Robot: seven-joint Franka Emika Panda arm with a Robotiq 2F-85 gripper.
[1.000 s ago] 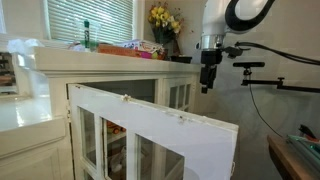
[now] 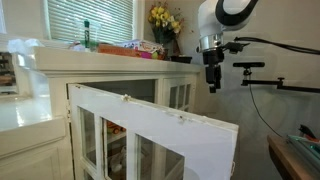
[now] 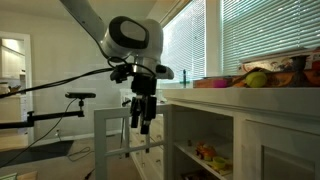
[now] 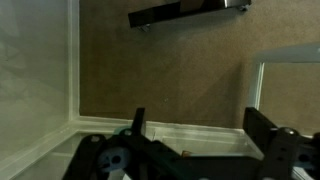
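My gripper is open, its two dark fingers wide apart with floor and part of the white cabinet visible between them. It points downward in both exterior views, as the gripper point(image 2: 213, 80) hangs above and beyond the open white cabinet door point(image 2: 170, 127). From the other side, the gripper point(image 3: 145, 120) appears in front of the swung-out door frame. Contact between gripper and door cannot be made out. Inside the open cabinet lie orange and red items point(image 3: 207, 153), partly hidden.
Above the cabinet runs a white countertop point(image 3: 245, 98) holding a basket point(image 3: 307, 65) and several other things. A flower vase point(image 2: 164, 24) stands at the back. Brown floor point(image 4: 180, 80) lies beneath the gripper. A wooden table edge point(image 2: 292, 158) is at the near right.
Over the last second my arm and gripper have shifted slightly to the right in exterior view 1, with the gripper's angle turning a little. The cabinet door looks unmoved.
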